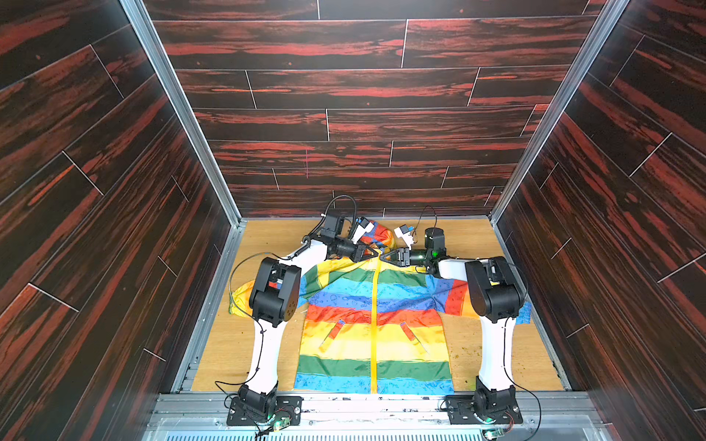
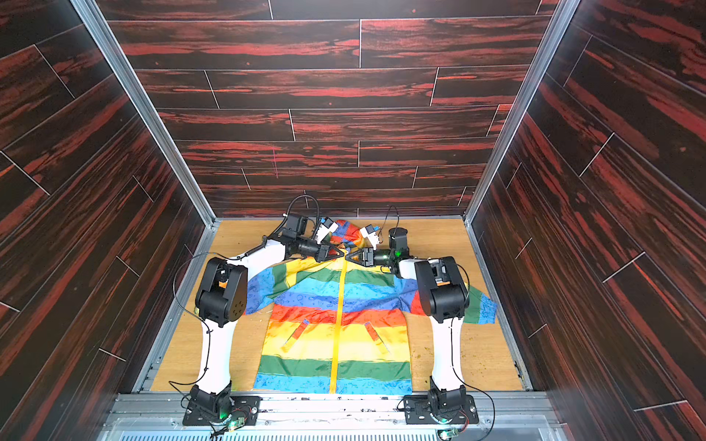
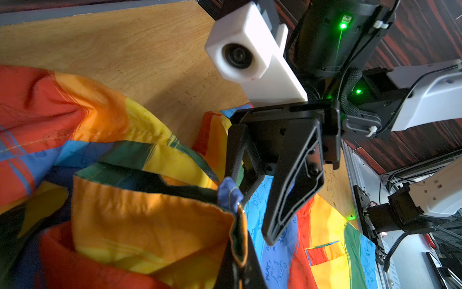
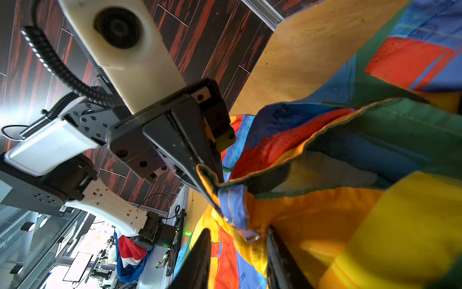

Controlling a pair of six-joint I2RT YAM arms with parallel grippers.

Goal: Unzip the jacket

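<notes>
A rainbow-striped jacket (image 1: 338,330) lies face up, its yellow zip strip (image 1: 374,323) running unbroken down the front. Both grippers meet at its collar. My left gripper is shut on the collar's orange edge (image 3: 244,231), beside a small blue tab (image 3: 229,193). In the right wrist view, that blue tab (image 4: 233,206) sits at the collar's front, with a small metal piece (image 4: 250,236) just under it. Around this spot my right gripper stands open, one finger (image 4: 280,265) to each side, apart from the cloth as far as shows.
The hood (image 1: 378,233) lies bunched behind the grippers. Sleeves (image 1: 242,300) spread to both sides under the arms. Bare wood tabletop (image 1: 470,352) shows beside the jacket body. The two grippers almost touch, leaving little room between them.
</notes>
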